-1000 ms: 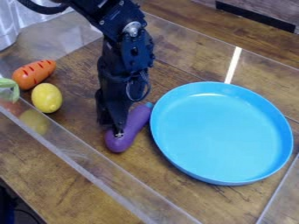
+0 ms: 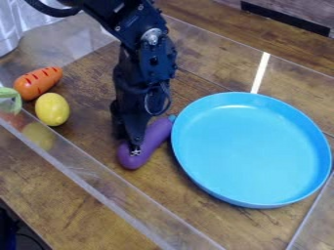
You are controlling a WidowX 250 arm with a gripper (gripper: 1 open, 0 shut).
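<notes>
The dark robot gripper (image 2: pixel 135 139) reaches down from the top centre, its tips low over a purple eggplant (image 2: pixel 137 157) that lies on the wooden table just left of the blue plate. The fingertips are dark and partly merge with the arm, so whether they touch the eggplant is hard to tell; the fingers look close together, with nothing clearly between them. A large blue plate (image 2: pixel 251 151) fills the right side.
An orange carrot-like toy (image 2: pixel 37 82), a yellow lemon (image 2: pixel 53 109) and a green leafy item (image 2: pixel 8 98) sit at the left. Clear transparent walls cross the lower left and right. Bare table lies behind the plate.
The arm has shifted very slightly; the eggplant and the plate's left side look almost unchanged, with the plate a touch further right.
</notes>
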